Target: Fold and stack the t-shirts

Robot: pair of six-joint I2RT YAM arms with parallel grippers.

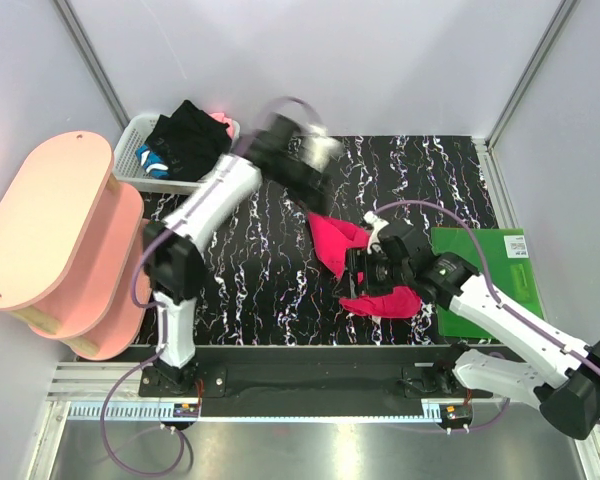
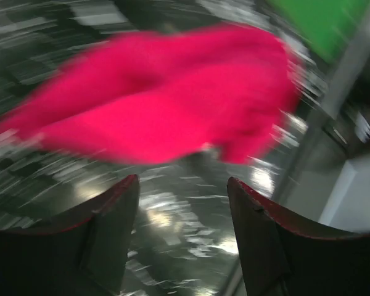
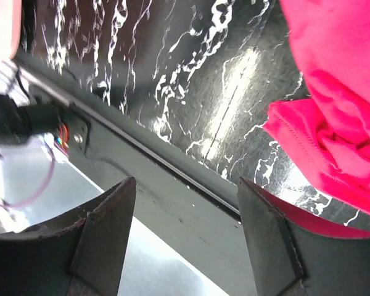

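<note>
A crumpled red t-shirt lies on the black marble table, reaching from the middle toward the front edge. My left gripper, motion-blurred in the top view, is over the shirt's upper part; its fingers stand apart in the left wrist view, with nothing seen between them. My right gripper hangs over the shirt's right side, and its fingers are apart in the right wrist view, the shirt lying beyond them.
A white basket with dark, blue and pink clothes stands at the back left. A pink tiered stand fills the left side. A green board lies at the right. The back of the table is otherwise clear.
</note>
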